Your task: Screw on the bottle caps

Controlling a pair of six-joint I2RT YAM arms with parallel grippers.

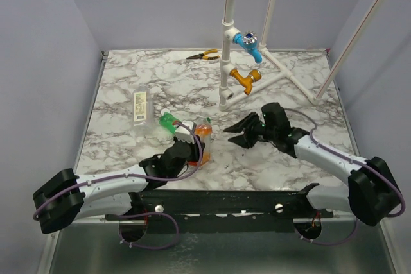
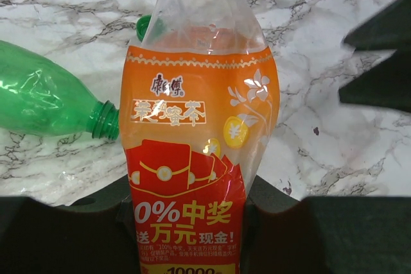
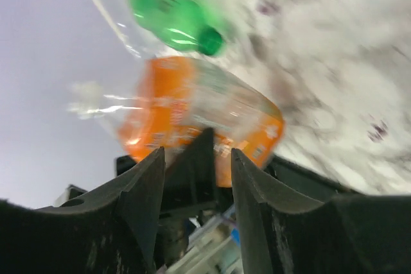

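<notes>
An orange-labelled clear bottle is tilted up off the table, with my left gripper shut around its body. In the left wrist view the bottle fills the middle; its mouth is cut off by the top edge. A green cap lies on the table, partly behind its shoulder. Next to it, a green bottle lies on its side, its threaded mouth bare. My right gripper hovers to the right of the orange bottle, fingers apart, nothing seen held between them. The right wrist view is blurred.
A clear bottle with a yellow label lies at the left. White pipework with a blue tap and an orange tap rises at the back; pliers lie behind. Marble is clear at front centre.
</notes>
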